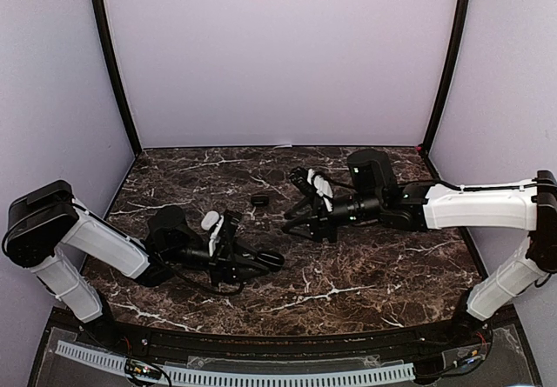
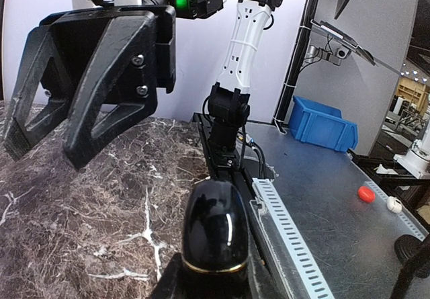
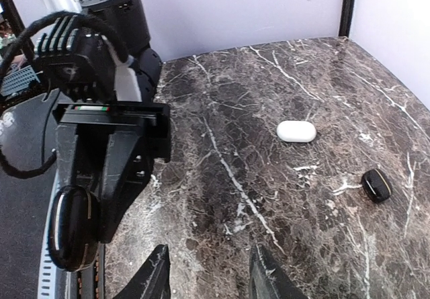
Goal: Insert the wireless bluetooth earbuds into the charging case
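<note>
A glossy black charging case (image 1: pixel 273 257) with a thin gold line sits in my left gripper (image 1: pixel 251 265), which is shut on it above the table. In the left wrist view the case (image 2: pixel 215 228) points upward; its lid looks shut, and its inside is hidden. The right wrist view shows the same case (image 3: pixel 72 228) at far left. My right gripper is open, empty between its fingers, apart from the case; the left wrist view shows this gripper at upper left. No loose earbud can be made out.
A smaller-looking black case with a gold line (image 3: pixel 376 185) and a white case (image 3: pixel 296 132) lie on the dark marbled table (image 3: pixel 201 225). The black one (image 1: pixel 260 200) is behind the grippers. Table area at the front right is clear.
</note>
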